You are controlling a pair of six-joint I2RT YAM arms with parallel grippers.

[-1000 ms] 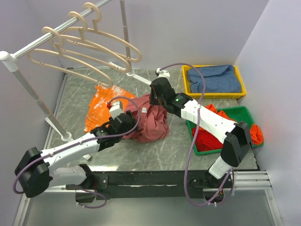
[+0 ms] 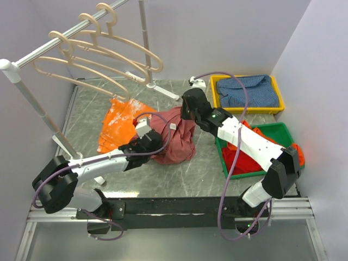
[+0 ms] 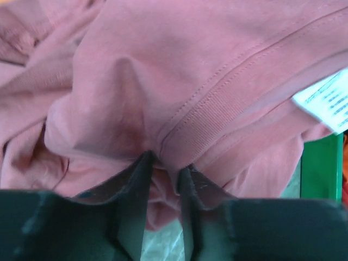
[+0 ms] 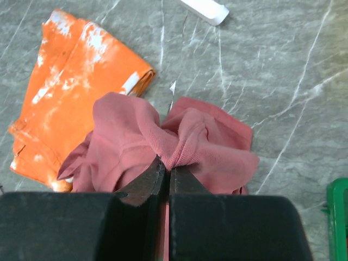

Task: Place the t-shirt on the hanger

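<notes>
The dusty-pink T-shirt (image 2: 179, 147) is bunched on the marble floor, part of it lifted by my right gripper, which is shut with a fold of the fabric at its fingertips. My left gripper is down in the shirt, its part-open fingers around a seamed fold near a white label (image 3: 326, 100); whether it grips that fold is unclear. Beige hangers (image 2: 125, 49) hang on the rail (image 2: 70, 33) at upper left in the top view, above and left of the shirt.
An orange folded cloth (image 2: 117, 125) lies left of the shirt. At right are a yellow tray (image 2: 278, 103) with blue fabric and a green tray (image 2: 283, 130) with red items. The rack's uprights (image 2: 41, 111) stand at left.
Both arms have shifted right in the top view. The right gripper has moved slightly toward the upper right, and the left gripper has moved further over the shirt.
</notes>
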